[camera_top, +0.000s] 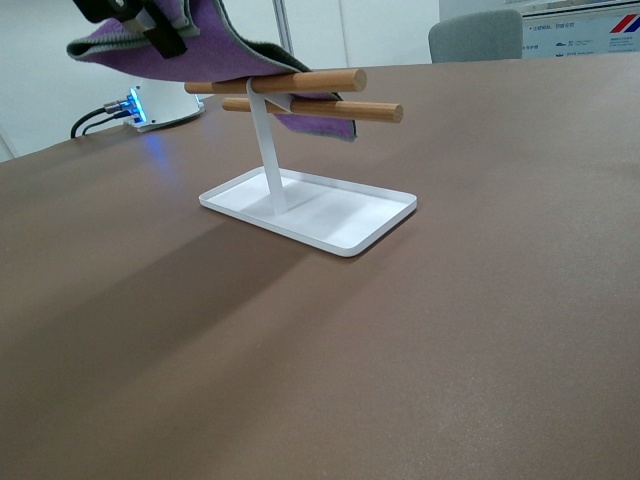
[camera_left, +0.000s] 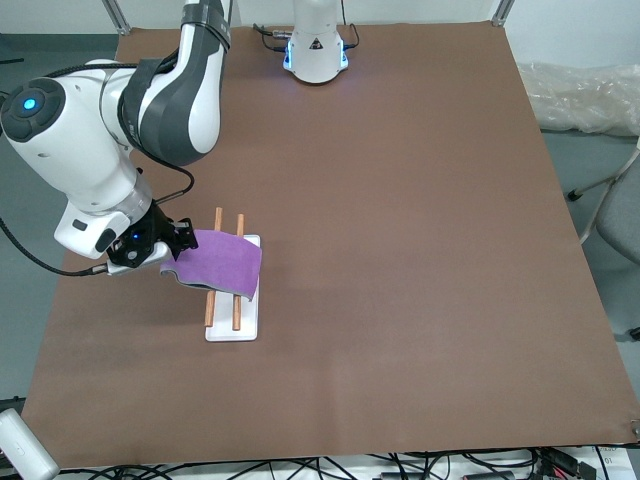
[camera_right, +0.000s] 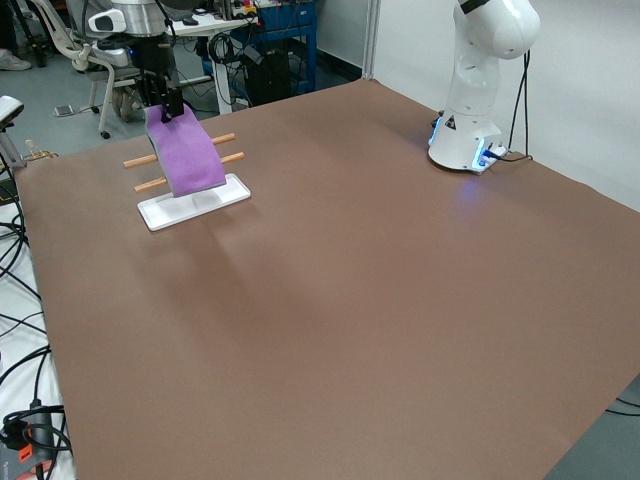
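A white rack base (camera_left: 229, 334) (camera_top: 360, 210) (camera_right: 205, 202) carries two wooden bars (camera_left: 238, 313) (camera_top: 315, 81) (camera_right: 150, 185). A purple cloth (camera_left: 215, 265) (camera_top: 230, 55) (camera_right: 185, 150) with a grey-edged underside lies draped across the bars. In the top view part of it hangs below the lower bar. My gripper (camera_top: 145, 28) is at the cloth's raised end, shut on it. In the left view it sits at the cloth's upper left.
The white base of my own arm (camera_left: 315, 55) (camera_right: 465, 145) stands at the far side of the brown table (camera_left: 420, 250). The table is otherwise clear. Cables lie along one edge, off the top.
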